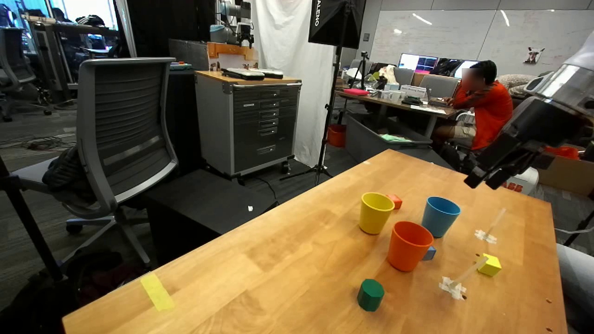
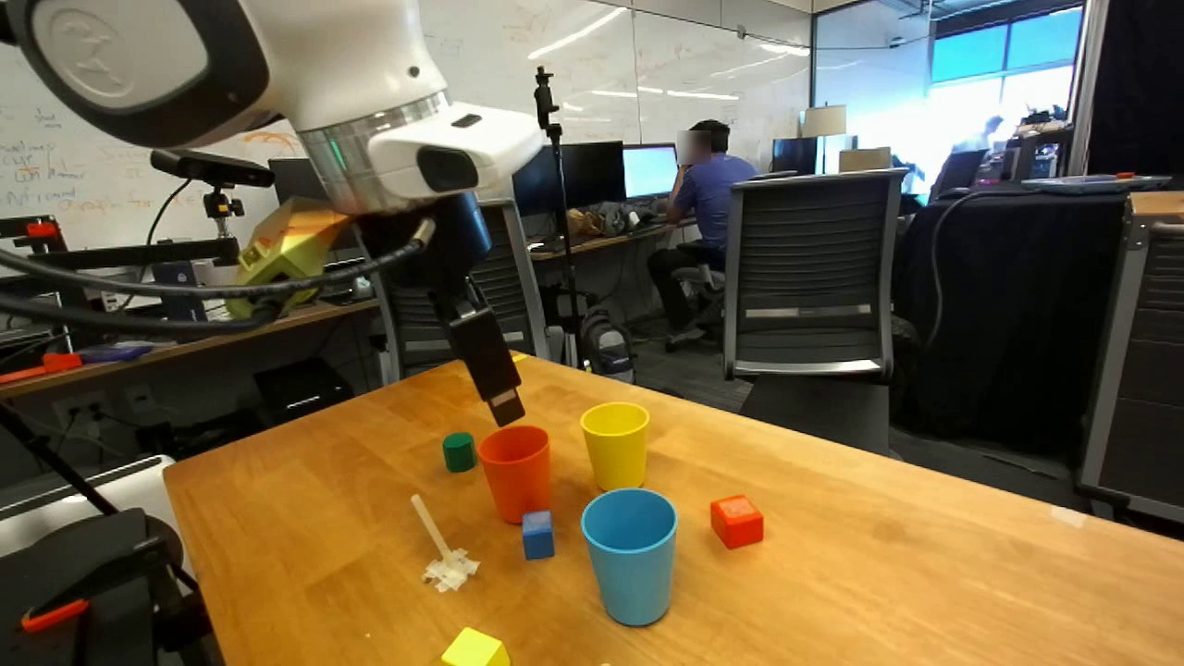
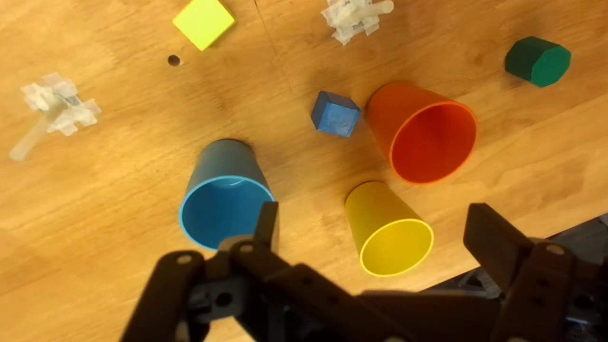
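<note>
Above the wooden table (image 1: pixel 267 261), my gripper stands open, with nothing between its fingers. Below it are three upright cups: a blue cup (image 3: pixel 222 188) near the left finger in the wrist view, a yellow cup (image 3: pixel 376 216) beneath the gap, and an orange cup (image 3: pixel 410 125) farther up. Beside the orange cup lies a blue block (image 3: pixel 336 114). The green block (image 3: pixel 536 61) sits past the orange cup, and a yellow block (image 3: pixel 204 23) is at the top. A red block (image 2: pixel 737 522) rests near the blue and yellow cups, hidden in the wrist view.
Two thin sticks are taped to the tabletop: one stick (image 1: pixel 470 270) by the yellow block, another stick (image 1: pixel 497 220) farther back. Yellow tape (image 1: pixel 157 292) marks the table's left end. Much of the table left of the cups in exterior view 1 is clear.
</note>
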